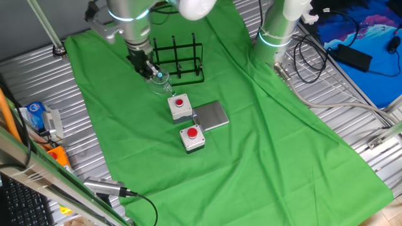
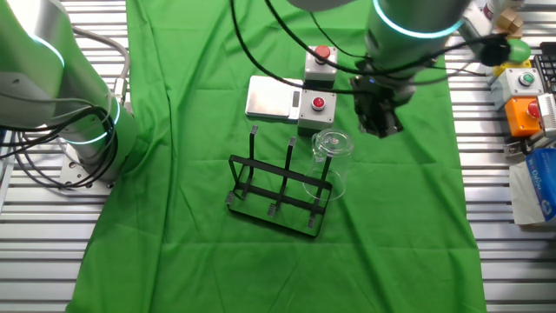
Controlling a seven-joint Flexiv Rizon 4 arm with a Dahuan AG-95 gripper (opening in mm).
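A clear glass mug (image 2: 334,167) stands on the green cloth, beside a black wire rack (image 2: 278,198). In exterior view 2 my gripper (image 2: 382,129) shows as a dark blurred shape to the right of the mug's rim, with a gap between them. In exterior view 1 the gripper (image 1: 151,73) overlaps the upper edge of the mug (image 1: 159,84). Its fingers are too small and blurred to show how far apart they are. Nothing is seen hanging from the gripper.
Two boxes with red buttons, one nearer the mug (image 1: 180,108) and one farther (image 1: 192,138), sit beside a flat silver scale (image 1: 212,115). The green cloth (image 1: 270,169) is bare over a wide area. My own arm's column (image 1: 277,37) stands at the cloth's edge.
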